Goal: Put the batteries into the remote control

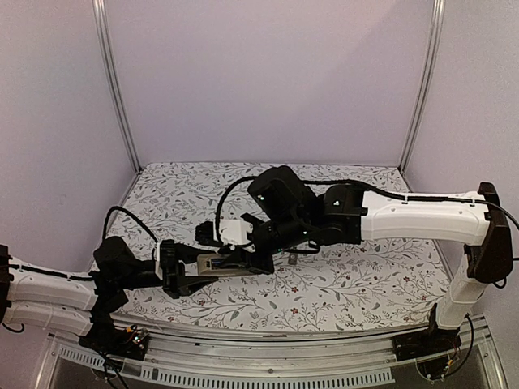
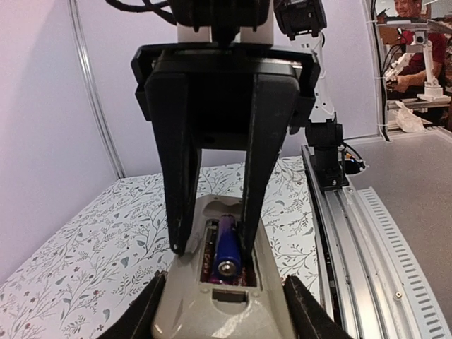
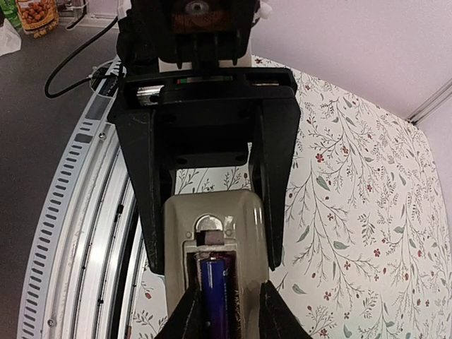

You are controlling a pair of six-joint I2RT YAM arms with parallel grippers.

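My left gripper is shut on the pale grey-beige remote (image 2: 222, 318), held above the table with its battery bay facing up. The blue battery (image 2: 227, 251) lies lengthwise in the bay's opening, about midway across it. Its near metal end rides above the bay floor rather than down in one slot. My right gripper straddles the bay from above, its fingers (image 2: 265, 141) spread apart with the battery loosely between them. In the right wrist view the battery (image 3: 214, 293) shows between those fingertips, its lower part partly hidden. In the top view, the right gripper covers part of the remote (image 1: 212, 265).
A small greyish object (image 1: 293, 258) lies on the floral table (image 1: 340, 284), partly hidden by the right arm. Most of the table is free. A metal rail (image 1: 259, 356) runs along the front edge, and pale walls enclose the sides and back.
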